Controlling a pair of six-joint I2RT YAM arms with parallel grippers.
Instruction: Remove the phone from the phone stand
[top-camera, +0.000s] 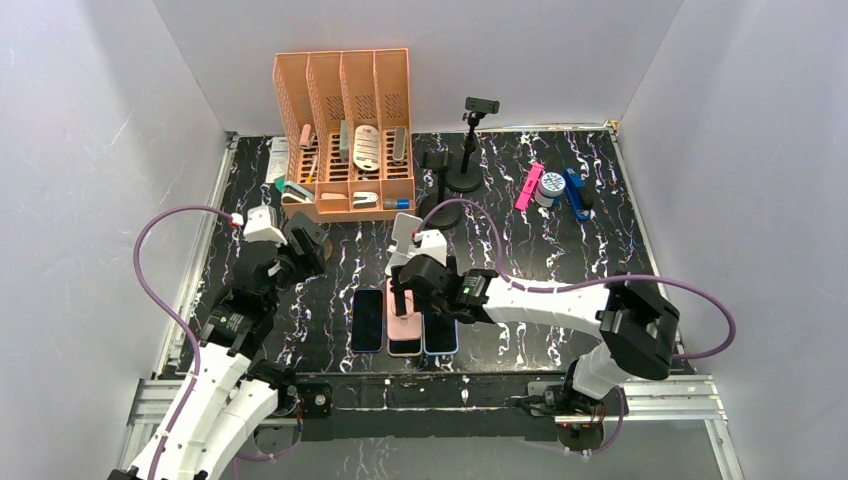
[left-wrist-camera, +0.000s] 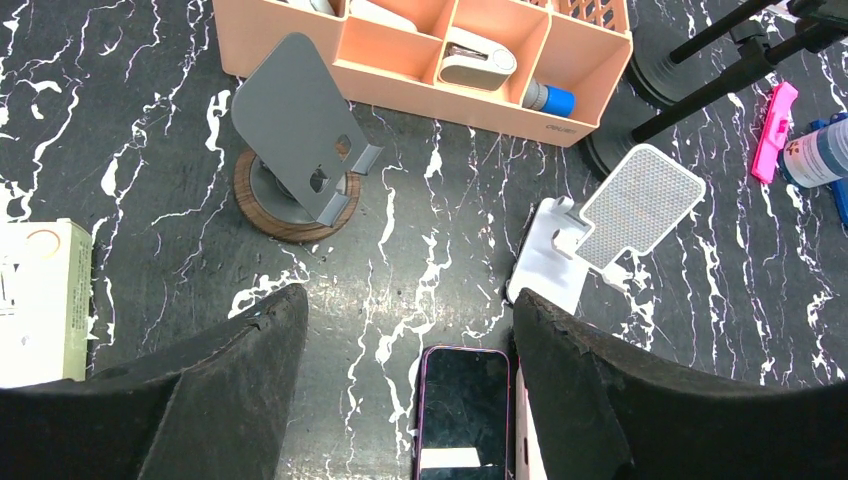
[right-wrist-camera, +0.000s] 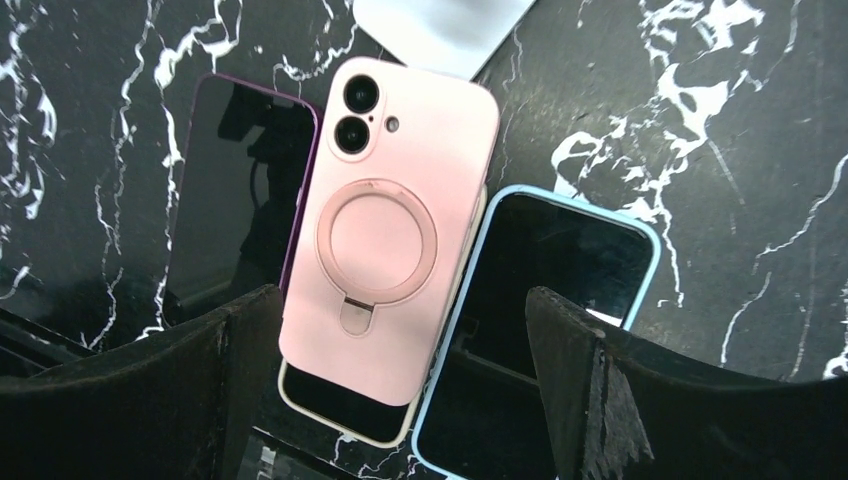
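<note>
A pink phone (right-wrist-camera: 400, 160) with a ring on its back lies face down, resting over a second phone (right-wrist-camera: 345, 410) whose dark end sticks out below it. A purple-edged phone (right-wrist-camera: 240, 190) lies to its left and a blue-edged phone (right-wrist-camera: 560, 260) to its right. Above these phones my right gripper is open, nothing between its fingers. The white phone stand (left-wrist-camera: 640, 210) is just behind the pink phone, bearing no phone. Over the left side, my left gripper is apart at the fingers and empty, close to an empty grey stand (left-wrist-camera: 305, 110) on a wooden base.
An orange organizer (top-camera: 345, 150) with stationery stands at the back. Two black stands (top-camera: 440, 205) rise beside it. A pink item (top-camera: 529, 187), a small jar (top-camera: 550, 188) and a blue stapler (top-camera: 575, 192) lie at the back right. The front right side of the table is clear.
</note>
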